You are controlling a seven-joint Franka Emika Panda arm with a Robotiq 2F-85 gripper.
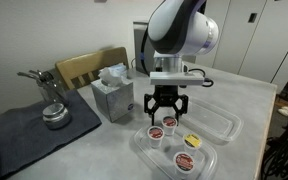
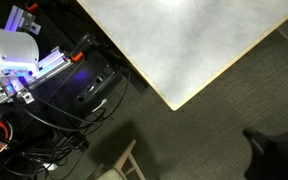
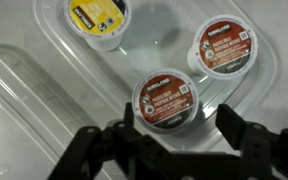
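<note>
Several coffee pods stand in a clear tray [image 1: 210, 163]. One pod with a red-brown lid [image 3: 166, 100] lies between my gripper's fingers in the wrist view, its label facing up. My gripper [image 1: 167, 110] is pointed down over the tray, its fingers part open with a finger on either side of that pod. Whether the fingers touch the pod cannot be told. Another red-lidded pod [image 3: 225, 47] sits close by, and a yellow-lidded pod [image 3: 97, 14] is near the top left of the wrist view. A further red-lidded pod [image 1: 185, 161] stands toward the tray's front.
An empty clear tray [image 1: 216, 121] lies to the right. Behind stand a grey box [image 1: 113, 101] with white contents and a wooden chair [image 1: 87, 68]. A dark mat [image 1: 14, 117] holds a round metal tin and a utensil holder [image 1: 55, 116] at the left; bare table lies in front.
</note>
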